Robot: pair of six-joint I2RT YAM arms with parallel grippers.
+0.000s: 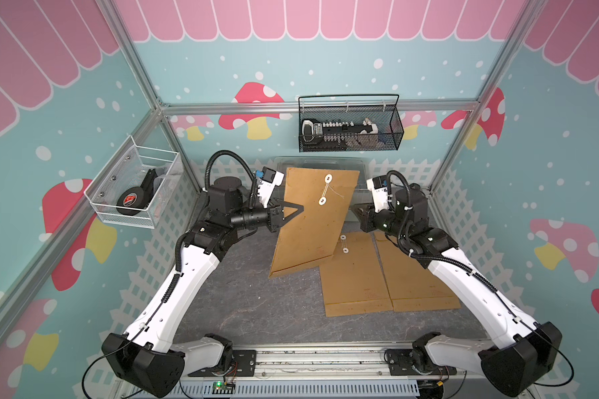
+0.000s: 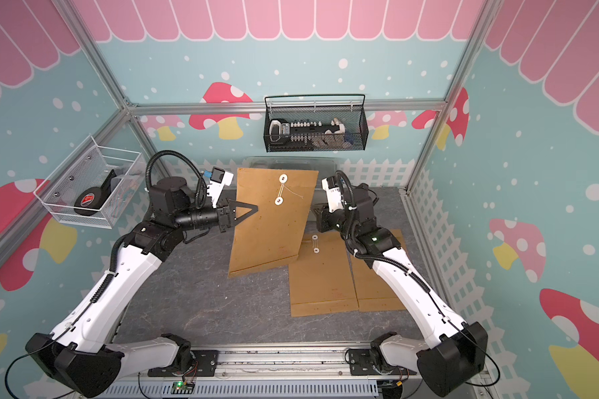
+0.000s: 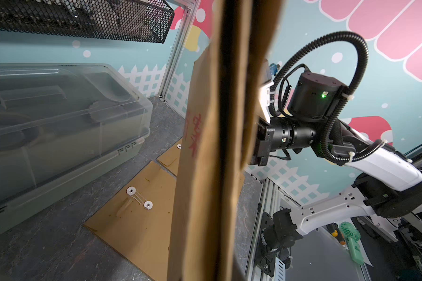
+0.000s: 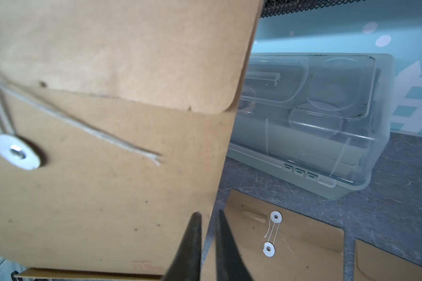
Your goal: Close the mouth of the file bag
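My left gripper (image 1: 293,212) is shut on the upright kraft file bag (image 1: 312,232) at its left edge. The bag faces the top cameras with two white buttons (image 1: 328,179) and a string (image 1: 336,191) between them; in the right wrist view the string's loose end (image 4: 150,154) hangs across the bag below the flap (image 4: 140,51). My right gripper is just right of the bag, its blurred fingertips slightly apart with nothing seen between them.
Two more file bags (image 1: 352,279) lie flat on the grey table at the right. A lidded clear plastic box (image 4: 314,117) stands behind. A black mesh basket (image 1: 350,139) hangs on the back rail. The table's front left is bare.
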